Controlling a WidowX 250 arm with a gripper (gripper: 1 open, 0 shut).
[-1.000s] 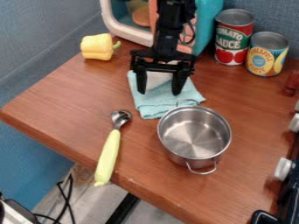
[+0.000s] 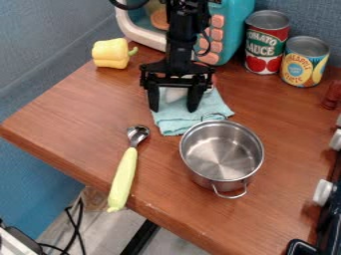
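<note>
The black gripper (image 2: 173, 100) reaches down from the top of the view over a light blue cloth (image 2: 204, 114), its fingers apart with pale cloth showing between them; whether they grip any of it I cannot tell. A steel pot (image 2: 221, 151) with two handles stands just in front of the cloth. To the left lies an ice-cream scoop with a pale yellow handle (image 2: 122, 180). A yellow pepper-like piece (image 2: 112, 54) sits at the back left of the table (image 2: 74, 129).
A teal toy oven (image 2: 229, 30) is at the back, beside a tomato can (image 2: 265, 50) and a second can (image 2: 305, 65). A small red object (image 2: 333, 95) and a black appliance (image 2: 321, 209) line the right edge. The left of the table is clear between the scoop and the yellow piece.
The gripper has moved slightly left in the view, still over the cloth. The other objects stay where they were.
</note>
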